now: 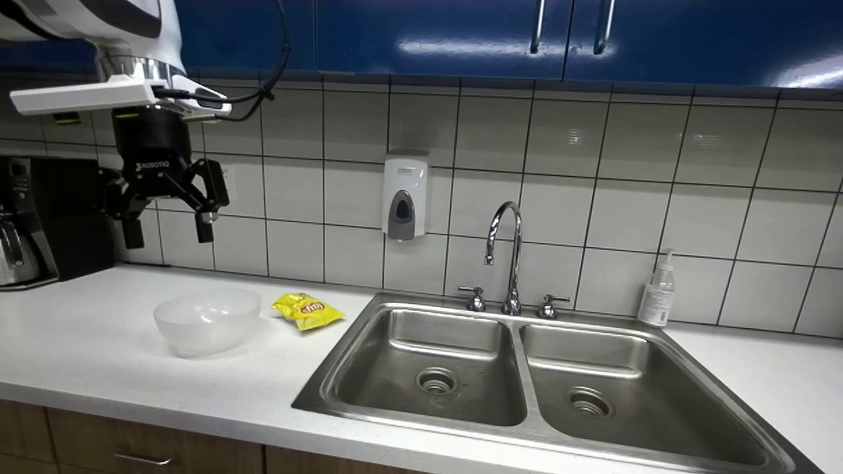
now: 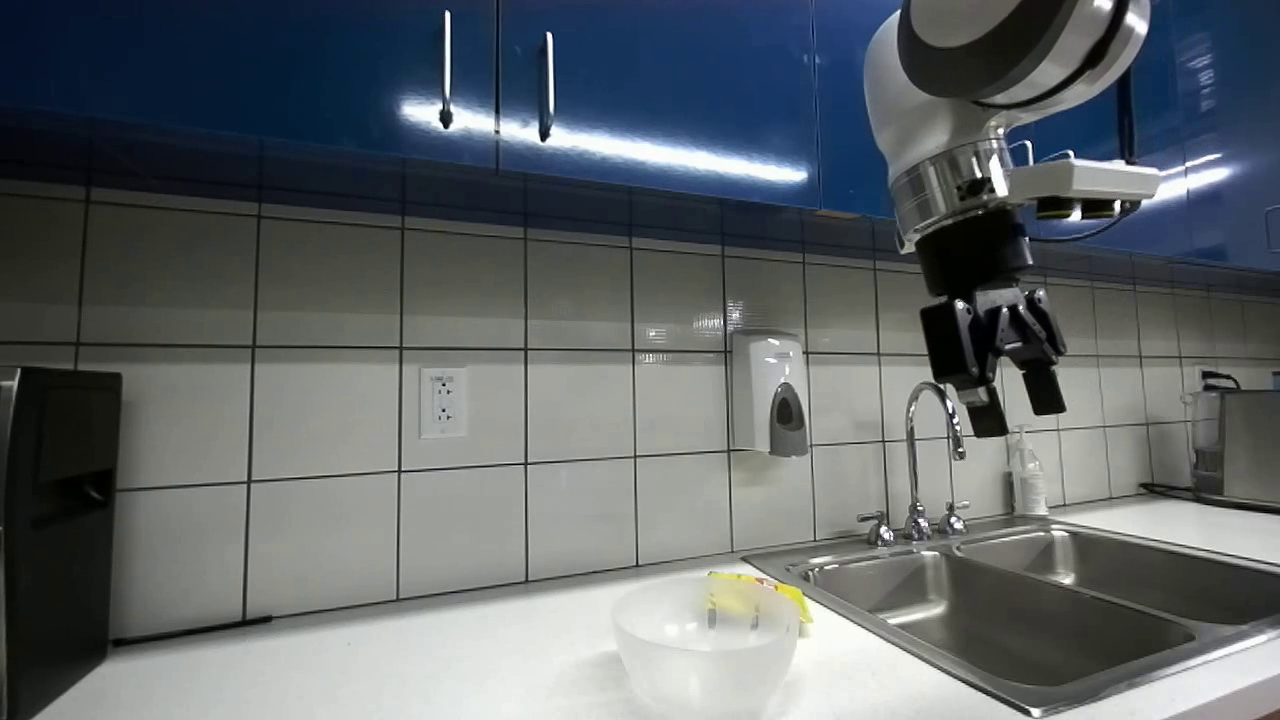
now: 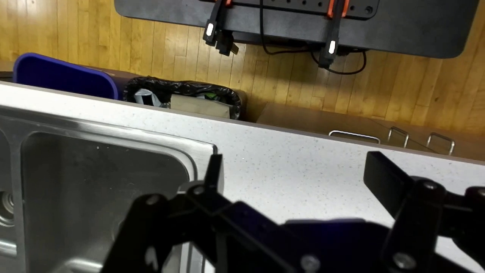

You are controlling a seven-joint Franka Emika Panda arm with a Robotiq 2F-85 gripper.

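My gripper [image 1: 170, 232] hangs open and empty, high over the counter at the left in exterior view 1. In exterior view 2 the gripper [image 2: 1017, 404] appears at upper right, in front of the faucet. A translucent white bowl [image 1: 207, 324] rests upright on the counter, well below the gripper's height. Just right of it lies a yellow chip bag [image 1: 309, 311], apart from the bowl. From exterior view 2, the bowl [image 2: 702, 666] partly covers the bag [image 2: 786, 596]. Between the spread fingers the wrist view shows only bare counter; neither bowl nor bag appears there.
A double sink [image 1: 348, 371] with a tall faucet [image 1: 515, 261] fills the counter to the right. At the far left stands a coffee maker [image 1: 55, 217]. Blue cabinets [image 1: 442, 35] overhang the counter, and a soap dispenser [image 1: 405, 197] is mounted on the wall.
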